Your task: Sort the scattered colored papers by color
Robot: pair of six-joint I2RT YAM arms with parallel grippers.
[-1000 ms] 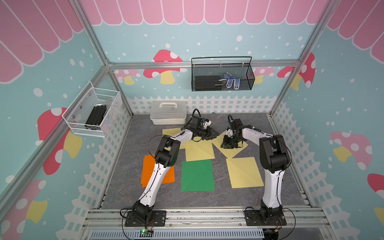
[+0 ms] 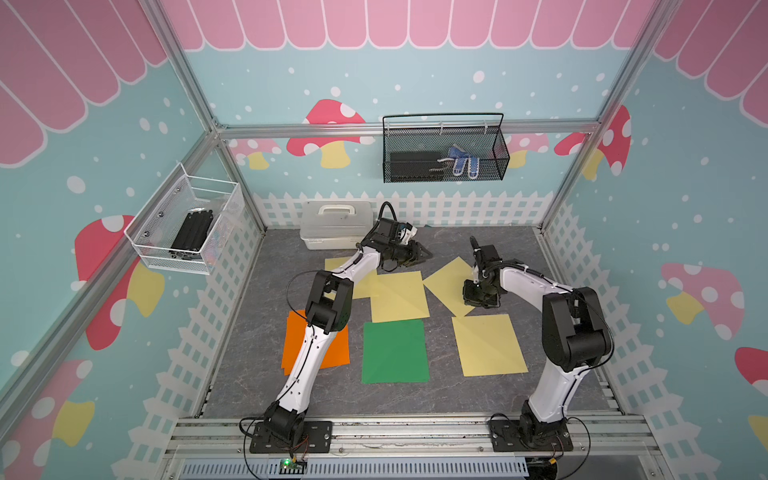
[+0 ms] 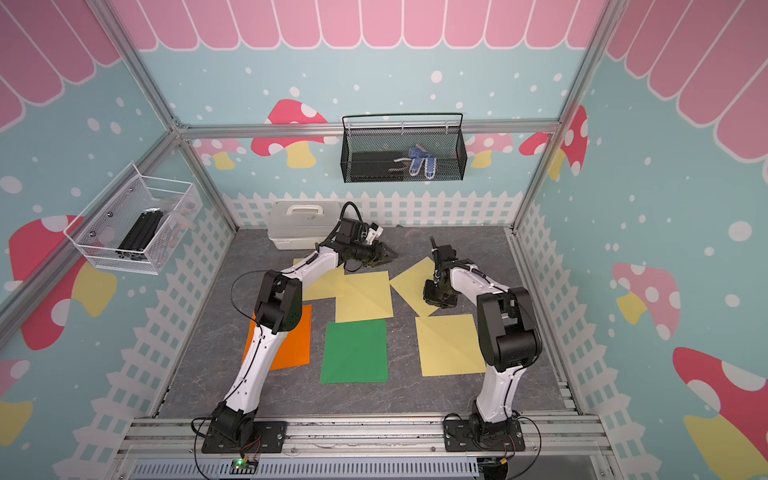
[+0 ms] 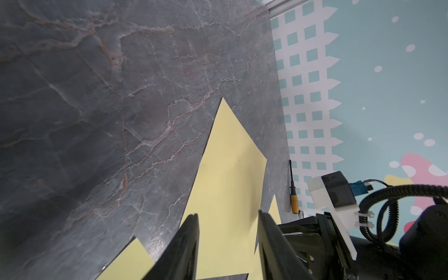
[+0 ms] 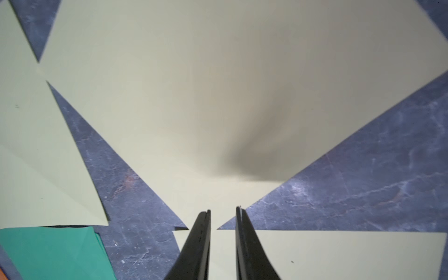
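Observation:
A turned yellow sheet (image 2: pixel 445 280) lies flat right of the centre yellow sheet (image 2: pixel 400 296). A front-right yellow sheet (image 2: pixel 489 344) touches or nearly touches its front corner. Another yellow sheet (image 2: pixel 345 264) lies at the back left. The green paper (image 2: pixel 396 352) is front centre; orange papers (image 2: pixel 336 349) are front left, partly under my left arm. Pointing right near the back, my left gripper stands open and empty. Over the turned sheet's front corner is my right gripper, its fingertips slightly apart; whether paper is between them is unclear.
A lidded grey box (image 2: pixel 336 228) stands at the back left. A black wire basket (image 2: pixel 444 156) hangs on the back wall, a white one (image 2: pixel 188 228) at left. A screwdriver (image 4: pixel 294 198) lies near a wall. Floor is bare at the far right.
My right gripper has moved rightward and toward the front, over the turned sheet's corner. My left gripper shifted slightly left and back. The sheets show no clear movement.

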